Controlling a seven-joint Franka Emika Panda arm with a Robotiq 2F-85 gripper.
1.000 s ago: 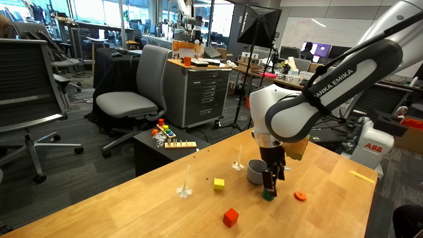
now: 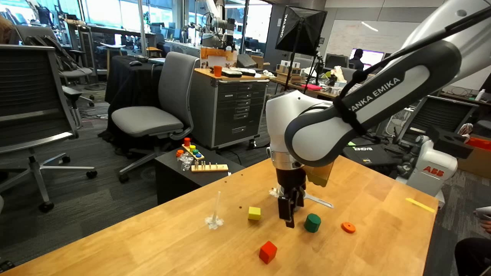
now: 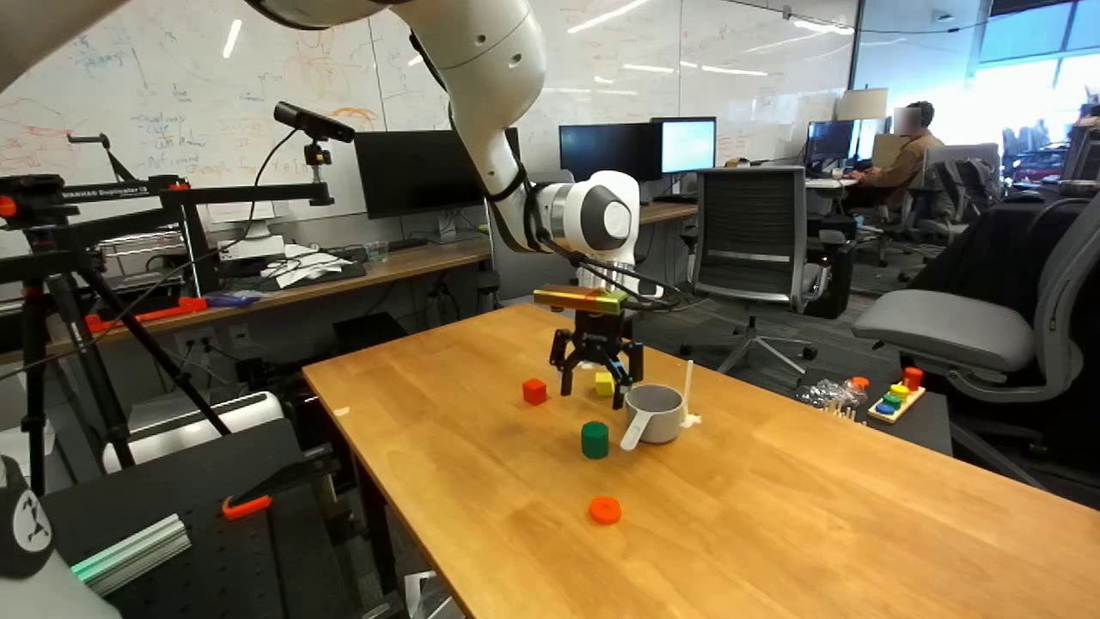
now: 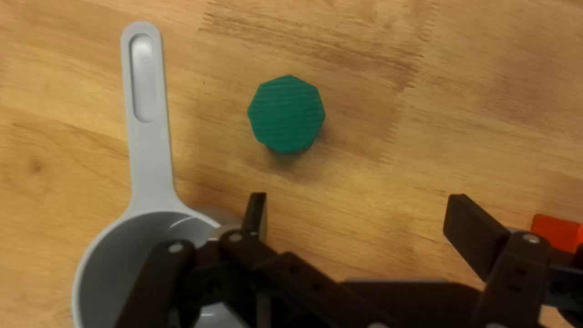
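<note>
Spread wide, my gripper is open with only bare table seen between its fingers in the wrist view. A green block point(image 4: 286, 114) stands on the table ahead of the fingertips, apart from them. The grey measuring cup point(image 3: 656, 401) sits close by; in the wrist view its bowl is partly covered by the left finger, and the arm hides most of it in exterior view 1. A yellow cube point(image 2: 254, 213) and a red block point(image 2: 267, 252) rest on the table. The flat orange ring point(image 2: 348, 227) lies beyond the green block.
A thin upright peg point(image 2: 216, 207) is fixed to the table left of the yellow cube; another peg point(image 3: 687, 390) rises right beside the cup. Wide bare table point(image 3: 825, 495) lies to the right in exterior view 2.
My gripper has moved left in exterior view 1, away from the green block, which is now uncovered. The arm now hides the cup's bowl and the farther peg. The blocks have not moved.
</note>
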